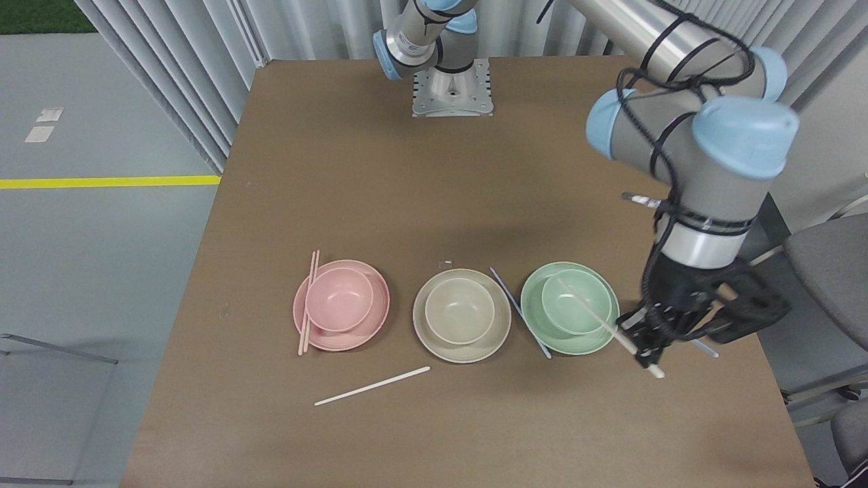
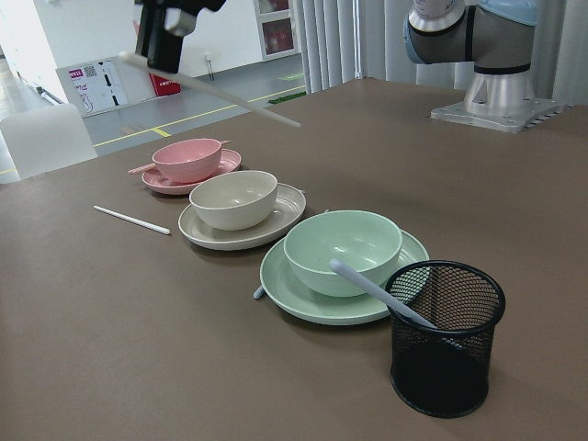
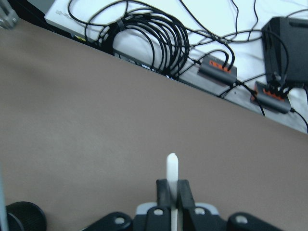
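Note:
My gripper is shut on a white chopstick, held high above the right side of the table, near the black mesh cup and over the green bowl and plate in the front view. A grey-blue chopstick leans in the cup, which the arm mostly hides in the front view. Another white chopstick lies below the cream plate. Pink chopsticks rest on the pink plate; a blue-grey chopstick lies between the cream and green plates.
The brown table is clear behind the dishes and in front of them. The arm base stands at the back. In the wrist view, coiled cables and black boxes lie beyond the table edge.

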